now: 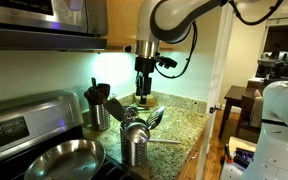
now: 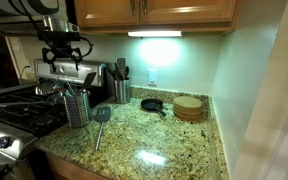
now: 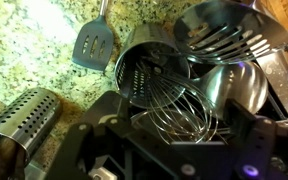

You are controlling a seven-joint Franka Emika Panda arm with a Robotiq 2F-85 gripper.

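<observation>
My gripper [image 1: 142, 88] hangs open above the counter, pointing down, with nothing between its fingers. Below it in the wrist view is a perforated metal utensil canister [image 3: 134, 45] holding a wire whisk [image 3: 174, 105], a slotted metal spoon [image 3: 234, 32] and a ladle [image 3: 239, 85]. The same canister [image 2: 76, 108] stands at the counter's edge beside the stove in exterior view 2, under the gripper [image 2: 66, 55]. A grey slotted spatula [image 2: 103, 115] lies flat on the counter next to it.
A second canister [image 2: 122, 92] with dark-handled utensils stands at the back by the wall. Farther along are a black pan [image 2: 152, 105] and a round tan stack [image 2: 188, 107]. A large pan [image 1: 66, 165] rests on the stove. The right-hand counter is mostly clear.
</observation>
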